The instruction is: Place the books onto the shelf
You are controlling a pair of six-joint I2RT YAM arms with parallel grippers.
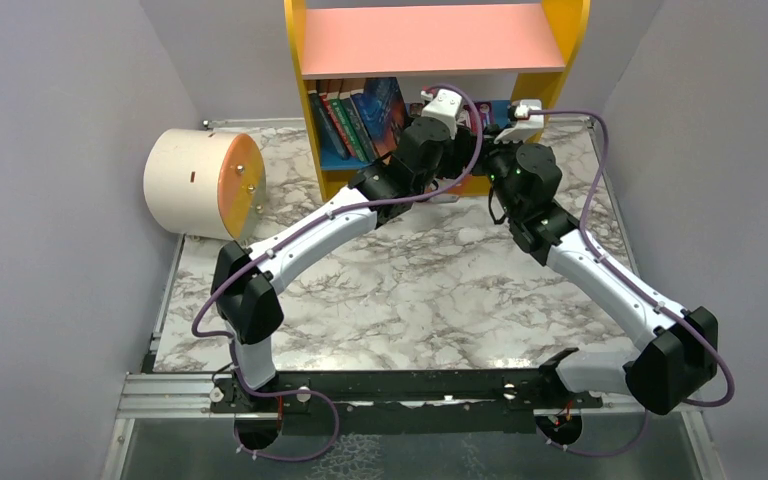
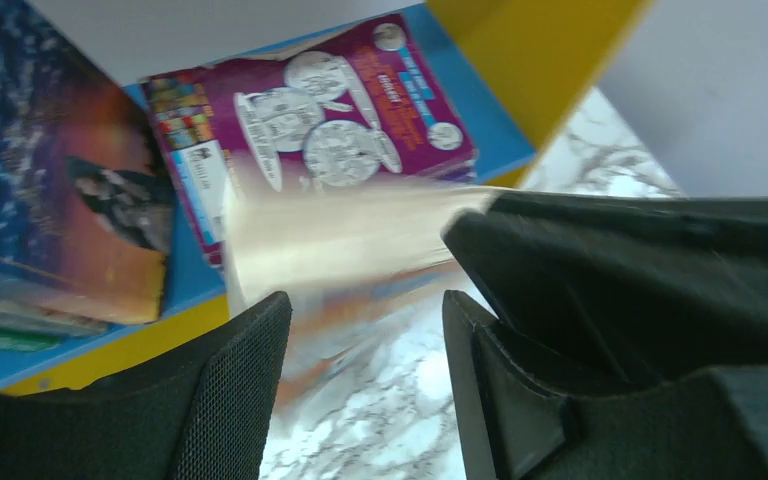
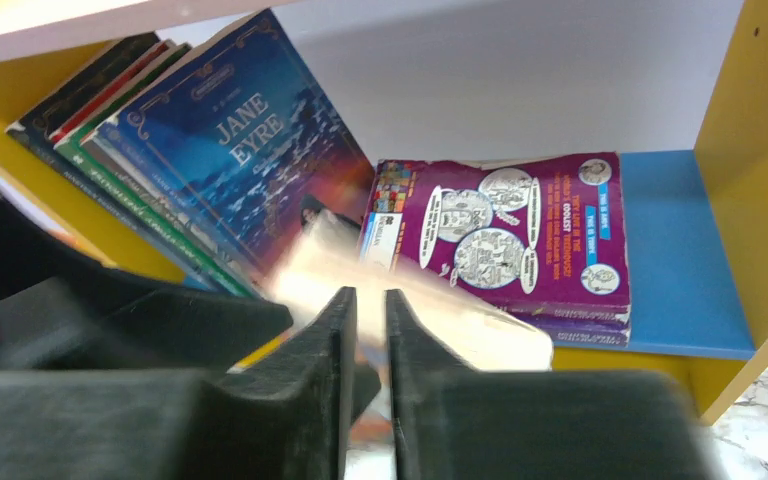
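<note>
Both grippers meet in front of the blue lower shelf. A motion-blurred pale book or file is between them; in the right wrist view it (image 3: 460,320) slants below purple books (image 3: 490,240). My left gripper appears shut on that pale item, though the blur obscures the contact. My right gripper has its fingers close together near the same item; whether it grips is unclear. Leaning books (image 1: 350,120), including Jane Eyre (image 3: 240,130), stand on the left of the shelf.
The pink upper shelf (image 1: 430,35) is empty. Yellow side panels (image 3: 750,180) bound the shelf. A cream cylinder (image 1: 190,180) lies at left. The marble table (image 1: 390,300) is clear in front.
</note>
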